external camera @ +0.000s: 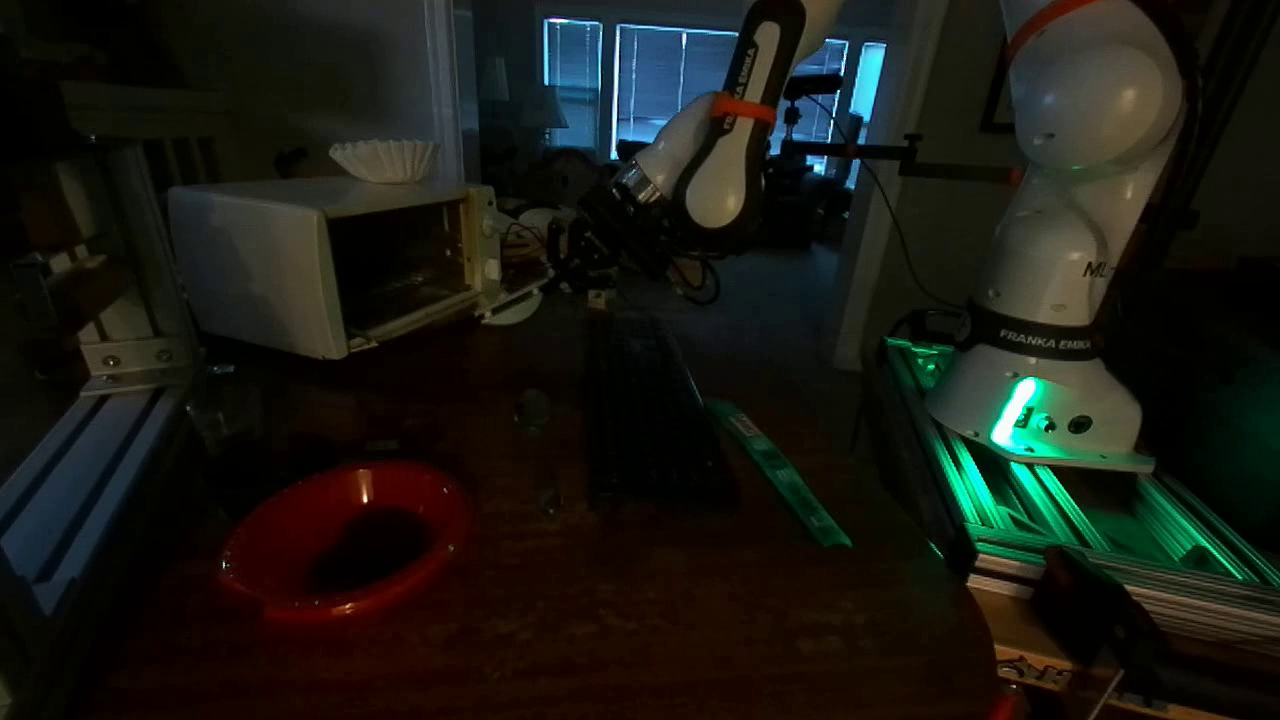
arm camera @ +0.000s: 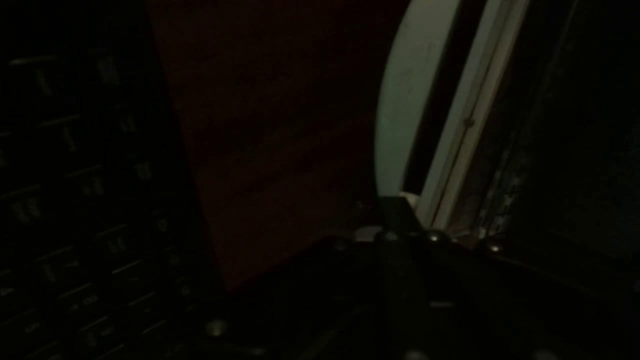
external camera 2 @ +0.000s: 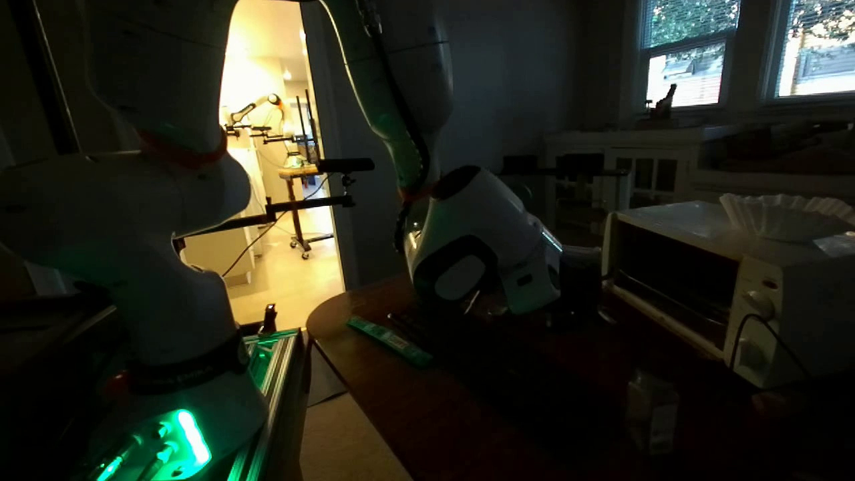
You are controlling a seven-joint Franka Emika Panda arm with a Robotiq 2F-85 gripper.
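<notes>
My gripper (external camera: pixel 566 266) is shut on a thin, pale, blade-like piece (external camera: pixel 513 310) with one curved edge. It hangs above the table in front of the toaster oven (external camera: pixel 258 258), off the table by its look. In the wrist view the pale piece (arm camera: pixel 411 90) runs upward from my fingertips, close beside the oven's light door edge (arm camera: pixel 469 120); whether they touch, I cannot tell. The pale piece's near end is lost in the dark. In one exterior view the gripper (external camera 2: pixel 581 272) is barely visible before the open oven (external camera 2: pixel 673 264).
A black keyboard (external camera: pixel 654 408) lies mid-table, with a green strip (external camera: pixel 780 474) to its right. The red bowl (external camera: pixel 270 540) sits at front left. A white fluted paper filter (external camera: pixel 384 161) rests on top of the oven.
</notes>
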